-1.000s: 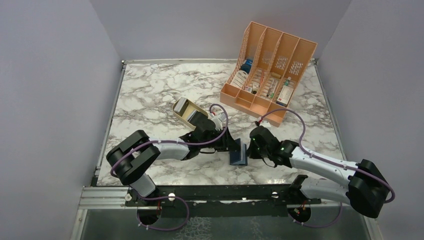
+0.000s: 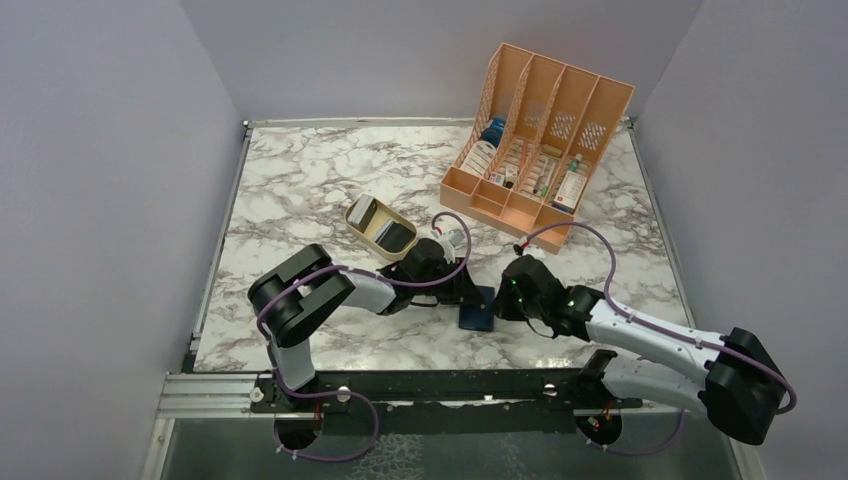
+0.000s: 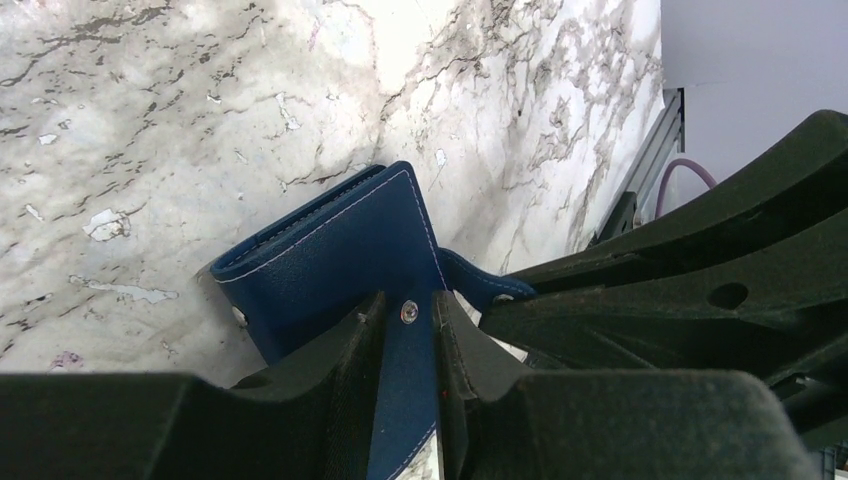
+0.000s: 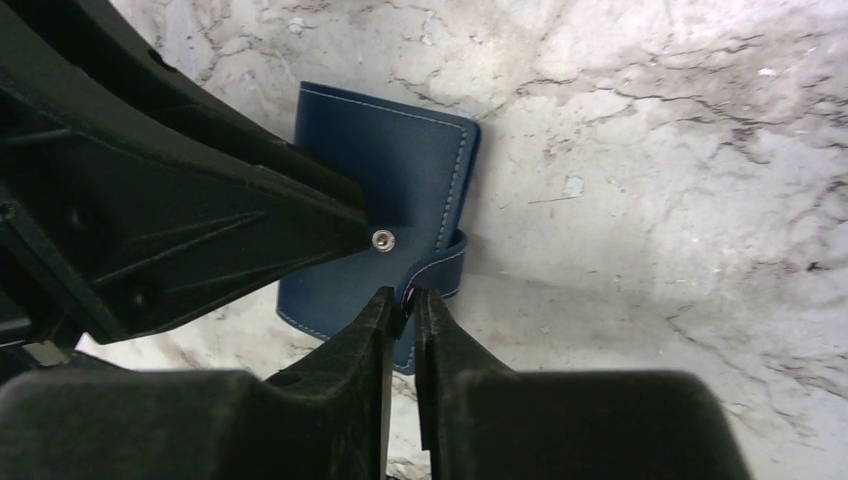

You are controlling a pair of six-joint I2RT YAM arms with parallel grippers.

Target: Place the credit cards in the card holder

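A navy card holder [image 2: 475,315] lies on the marble between my grippers, its strap with snap at the right side. My left gripper is over the holder's face, its fingertips slightly apart around the snap stud area; the stud shows between them. My right gripper has its fingertips close together at the strap [image 4: 440,263]; I cannot tell if it grips it. A tan tray [image 2: 365,236] behind the left arm holds stacks of cards [image 2: 394,237].
A peach organiser [image 2: 520,205] with bottles and boxes stands at the back right. The marble table [image 2: 300,180] is clear at both sides.
The card holder looked open a second ago and now lies flatter, closed. Both arms have shifted slightly to the right in the top view.
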